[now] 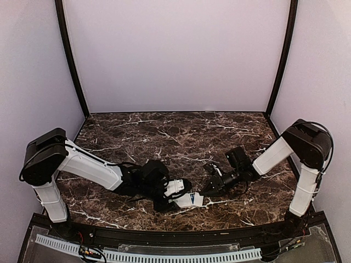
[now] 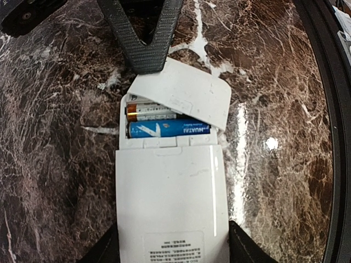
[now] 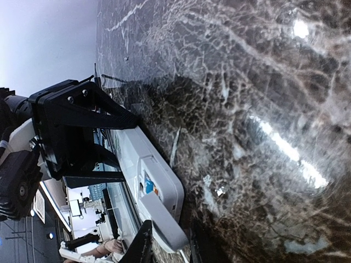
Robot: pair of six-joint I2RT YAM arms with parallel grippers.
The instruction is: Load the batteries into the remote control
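Note:
My left gripper is shut on the white remote (image 2: pixel 171 186), its fingers at the two sides. In the remote's battery bay lie a blue battery (image 2: pixel 169 129) and a white-and-gold battery (image 2: pixel 151 112), the latter partly covered. The white battery cover (image 2: pixel 181 90) rests askew over the bay's far end, slanted down to the right and sticking out past the remote's right side. My right gripper stands open, its fingers spread around the cover's outer end; one finger (image 2: pixel 147 57) is against the cover's upper-left edge.
The dark marbled table (image 1: pixel 175 137) is clear behind both arms. Close in front of the remote runs the table's dark front rail (image 1: pixel 164 226).

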